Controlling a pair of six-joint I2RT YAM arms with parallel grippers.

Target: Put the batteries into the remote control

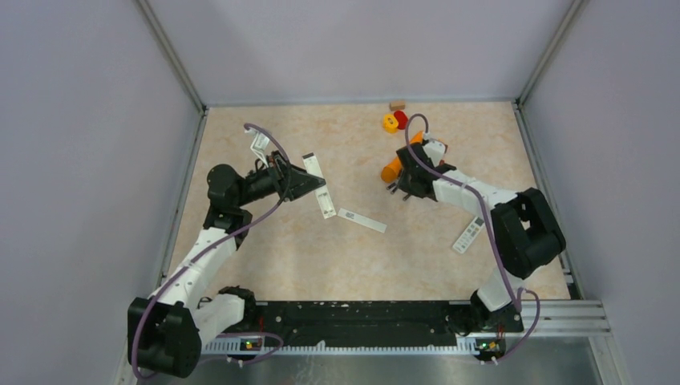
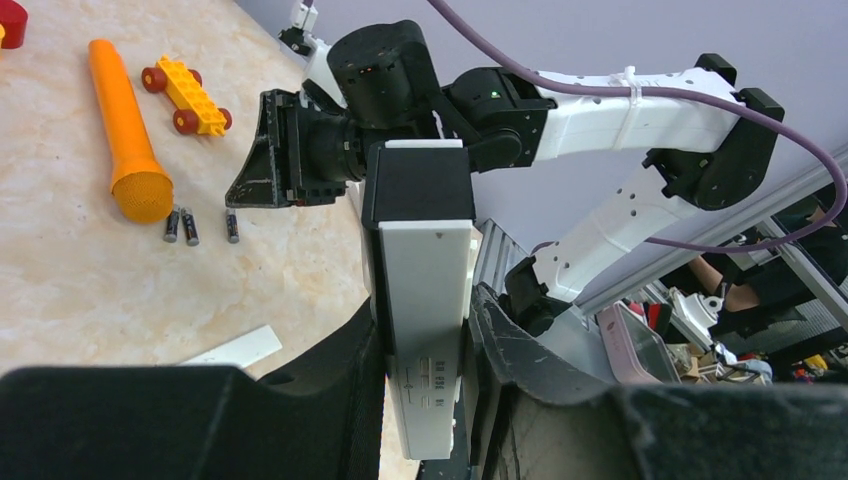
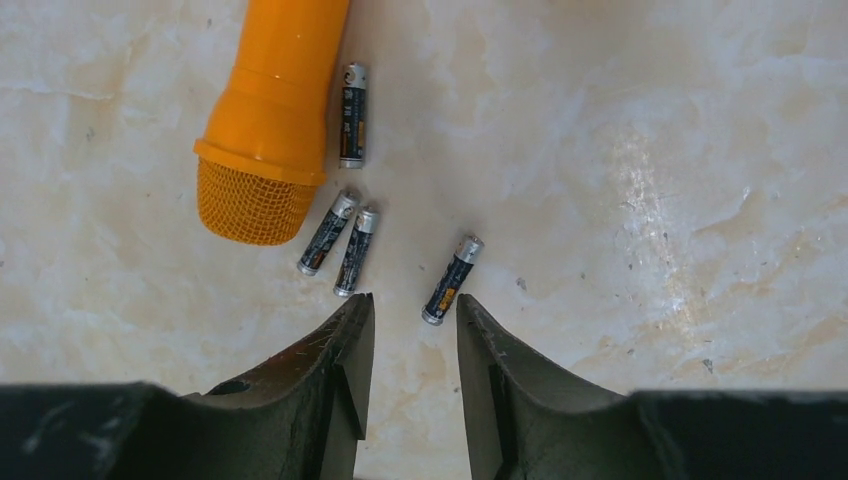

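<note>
My left gripper is shut on a white remote control [image 2: 420, 280], held upright in the left wrist view; in the top view it [image 1: 317, 188] hangs left of the table's centre. A white strip [image 1: 361, 220], perhaps the battery cover, lies on the table. Several AAA batteries lie by an orange microphone [image 3: 265, 120]: one [image 3: 352, 115] beside its body, a pair [image 3: 355, 250] near its head, another [image 3: 450, 280] apart. My right gripper is part open just below this last battery, nothing between its fingertips.
Another white remote [image 1: 469, 234] lies at the right. A yellow toy car [image 2: 188, 98] is beside the microphone; red and yellow pieces [image 1: 399, 119] and a wooden block [image 1: 397, 105] are at the back. The front middle of the table [image 1: 353, 265] is clear.
</note>
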